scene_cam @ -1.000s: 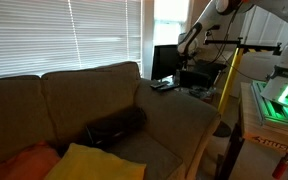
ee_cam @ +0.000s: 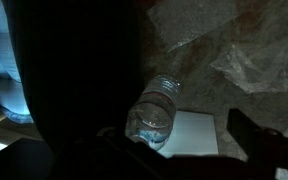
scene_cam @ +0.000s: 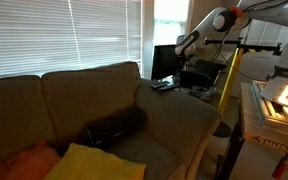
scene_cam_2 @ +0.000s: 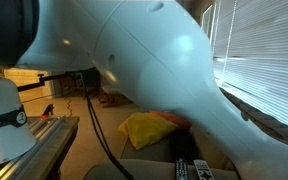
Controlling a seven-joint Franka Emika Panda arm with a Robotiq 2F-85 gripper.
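My gripper is open in the wrist view, with its dark fingers at either side of the lower part. A clear, shiny cylindrical object, perhaps a bottle (ee_cam: 152, 112), appears between them, nearer the left finger; I cannot tell whether they touch. Beside it lies a flat white piece (ee_cam: 192, 134) on a dark surface. Exterior view 1 has the gripper (scene_cam: 180, 58) small and far off, by the black monitor (scene_cam: 164, 62), its fingers too small to make out. In exterior view 2 the white arm fills much of the picture and the gripper cannot be seen.
Crumpled clear plastic (ee_cam: 262, 68) lies at the wrist view's right. A large black curved thing (ee_cam: 79, 65) takes up the left. The brown sofa (scene_cam: 89, 95) holds a yellow pillow (scene_cam: 94, 164). Two remotes, one dark and one light (scene_cam_2: 192, 171), show in exterior view 2.
The distant arm and gripper have risen slightly and shifted a little left. Light on the right-hand table has turned from green to orange. The sofa and pillows look unmoved.
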